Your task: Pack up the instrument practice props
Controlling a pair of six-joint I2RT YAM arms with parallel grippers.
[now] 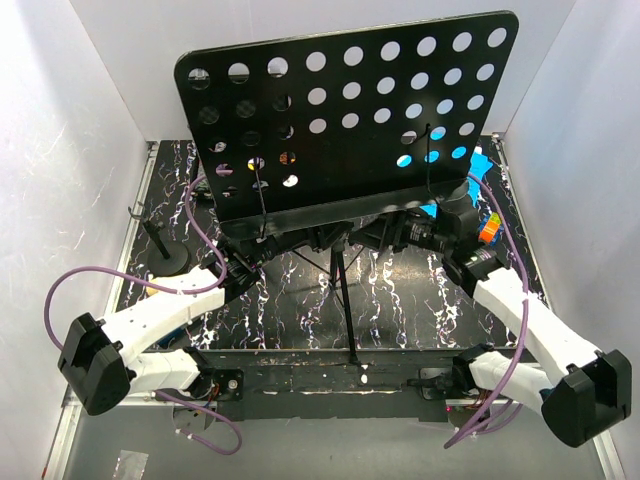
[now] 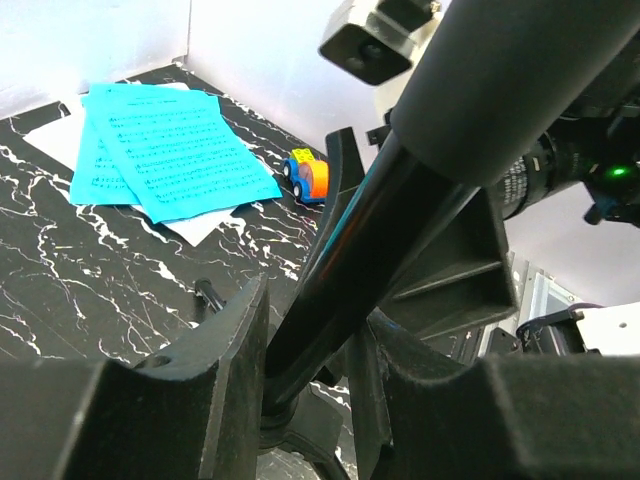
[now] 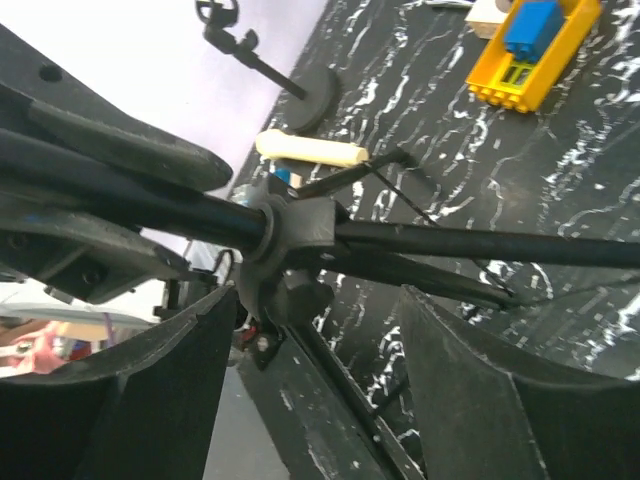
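A black music stand (image 1: 340, 120) with a perforated tray stands over the table on a tripod. My left gripper (image 1: 322, 236) is at its pole under the tray; in the left wrist view the tube (image 2: 350, 250) runs between its fingers, though how tightly is unclear. My right gripper (image 1: 368, 236) sits just right of the pole. In the right wrist view its fingers (image 3: 160, 390) are apart, below the stand's hub (image 3: 300, 235) and rods, with nothing clearly between them.
Cyan sheet music (image 2: 175, 150) and a toy car (image 2: 307, 175) lie at the right. A small black stand (image 1: 168, 255), a pale cylinder (image 3: 310, 148) and a yellow toy tray (image 3: 520, 90) are also on the marble table (image 1: 400, 310).
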